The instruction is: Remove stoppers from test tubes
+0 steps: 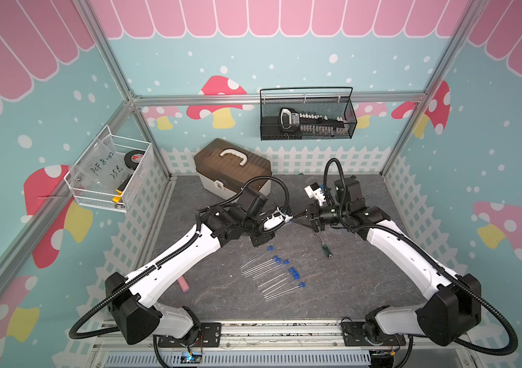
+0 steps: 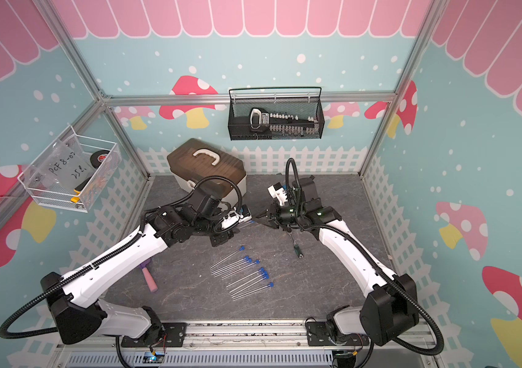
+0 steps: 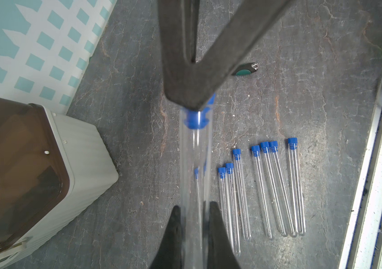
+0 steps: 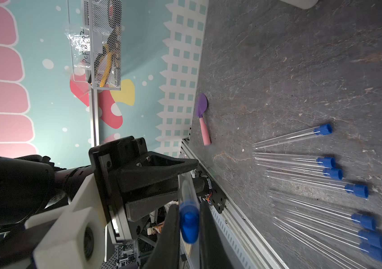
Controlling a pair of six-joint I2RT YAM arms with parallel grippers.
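My left gripper is shut on a clear test tube (image 3: 195, 154), held up above the table. A blue stopper (image 4: 189, 219) sits in the tube's end that faces my right gripper. The right fingers (image 4: 168, 237) stand on both sides of that stopper; whether they press on it cannot be made out. In the left wrist view a dark right finger (image 3: 191, 85) covers part of the stopper. Several more tubes (image 3: 262, 192) with blue stoppers (image 3: 292, 142) lie side by side on the table.
A brown-lidded toolbox (image 1: 230, 162) stands at the back left. In front of the right gripper's area lies a green-handled tool (image 1: 326, 250). A pink-handled spoon (image 4: 203, 125) rests at the left side. Table (image 1: 365, 270) to the front right is otherwise clear.
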